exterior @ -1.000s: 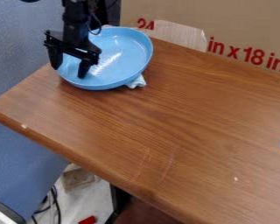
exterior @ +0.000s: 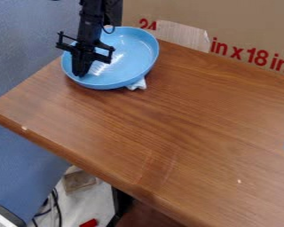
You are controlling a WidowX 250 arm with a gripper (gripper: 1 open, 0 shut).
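Observation:
A shallow blue plate (exterior: pixel 130 62) sits at the back left corner of the wooden table, with a white cloth (exterior: pixel 136 85) showing from under its right side. My black gripper (exterior: pixel 81 64) reaches down into the left part of the plate from above, its tips low near the plate's surface. The dark fingers overlap each other, so their state and anything between them cannot be made out.
A cardboard box (exterior: pixel 245 27) with red lettering stands along the back. The table's right and front areas are bare except a small blue patch at the right edge. A blue surface lies beyond the left edge.
My gripper has moved slightly to the right over the last second, still low in the plate. The plate and cloth look nearly unchanged.

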